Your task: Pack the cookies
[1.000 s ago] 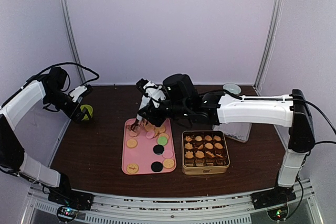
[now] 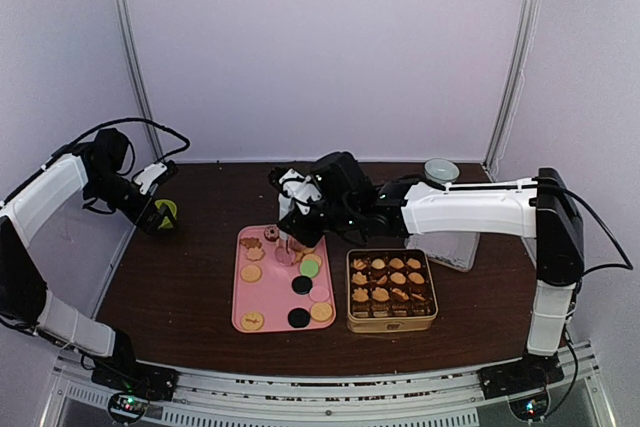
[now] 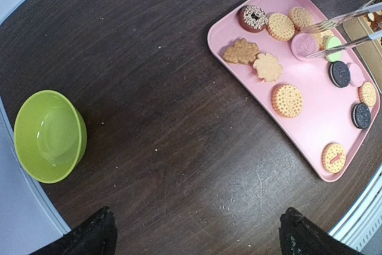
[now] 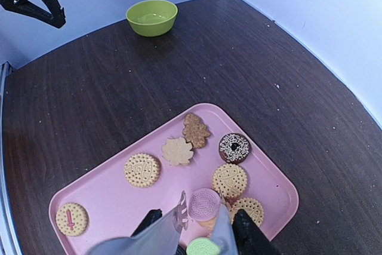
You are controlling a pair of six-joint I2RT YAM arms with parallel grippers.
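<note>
A pink tray holds round, leaf-shaped and doughnut-like cookies, some pink, green or black. A compartmented tin to its right has cookies in many slots and empty slots along the front. My right gripper is low over the tray's back right, its clear fingertips around or just beside a pink cookie; it looks part open, and a grip on the cookie cannot be told. My left gripper stands open and empty at the left, above a green bowl.
Behind the tin lie a clear plastic lid or container and a white round container, partly behind the right arm. Bare dark table lies between the bowl and the tray, with walls at the back and sides.
My right gripper has moved rightward, from the tray's back left cookies to those at its back right. The left arm stays still.
</note>
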